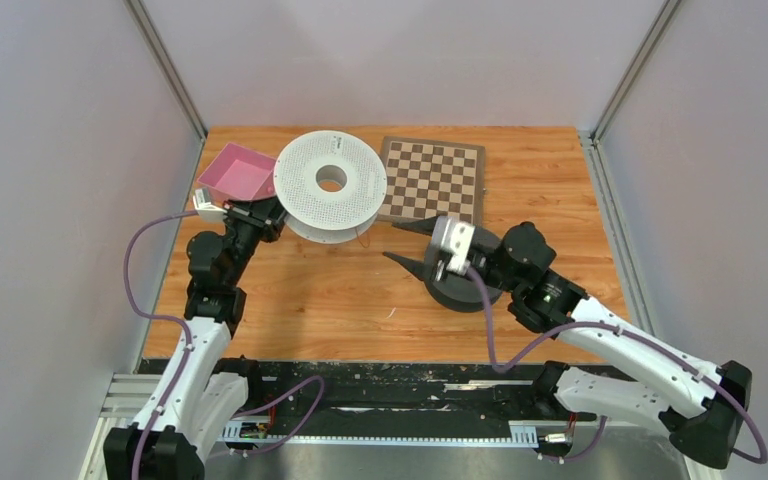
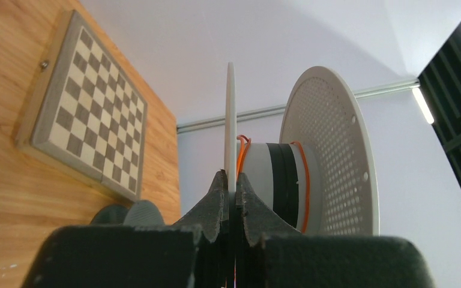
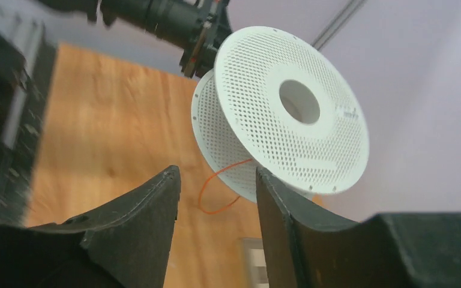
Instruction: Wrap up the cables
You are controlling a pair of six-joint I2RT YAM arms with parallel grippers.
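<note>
The large white spool (image 1: 312,190), two perforated flanges around a hub, is held up over the table at the back left. My left gripper is shut on the thin edge of one flange. On the hub in the left wrist view lie a black band (image 2: 285,180) and orange cable (image 2: 305,180). A loose loop of that orange cable (image 3: 200,201) hangs from between the flanges in the right wrist view. My right gripper (image 1: 390,239) stands open to the right of the spool, apart from it, nothing between its fingers.
A pink bin (image 1: 238,172) stands at the back left, partly behind the spool. The chessboard (image 1: 435,175) lies at the back middle. Under the right arm is a dark round object (image 1: 457,292). The table's front middle and right side are clear.
</note>
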